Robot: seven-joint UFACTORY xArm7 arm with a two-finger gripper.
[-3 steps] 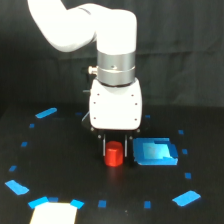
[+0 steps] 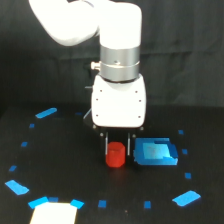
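A small red object [image 2: 116,155], roughly cylindrical, is on the dark table below the white arm. My gripper [image 2: 116,150] points down over it, with one dark finger on its left side and one on its right. The fingers are thin and dark against the black background, so I cannot tell whether they press on the red object or stand just clear of it. Close by on the right is a blue square tray [image 2: 168,161] with a lighter blue inside.
Blue tape strips [image 2: 186,198] and small blue squares mark the dark table around the work area. A pale block [image 2: 53,213] is cut off by the bottom edge at the left. Bare table lies left and in front of the red object.
The arm and gripper have shifted slightly to the right. The red object appears a touch further right as well. The blue tray has not moved.
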